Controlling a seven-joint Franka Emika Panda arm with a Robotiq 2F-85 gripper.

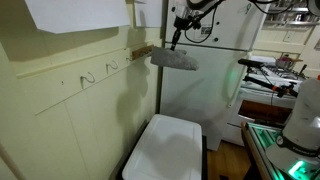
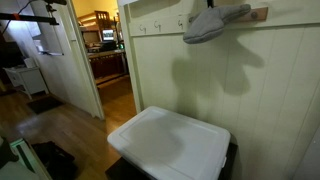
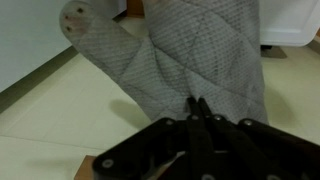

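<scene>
A grey quilted oven mitt [image 1: 174, 59] hangs in the air close to the cream wall, held by its edge in my gripper [image 1: 175, 44]. In the wrist view the fingertips come together on the mitt's cloth [image 3: 185, 55], its thumb part reaching to the upper left. From the other side, the mitt [image 2: 208, 27] appears in front of the hook rail, covering part of it. Whether the mitt touches the rail cannot be told.
A wooden rail [image 1: 141, 52] and several metal hooks [image 1: 111, 65] line the wall. Below stands a white lidded bin [image 2: 170, 143]. A white fridge [image 1: 190, 90] is behind the arm; the space between mitt and bin is clear.
</scene>
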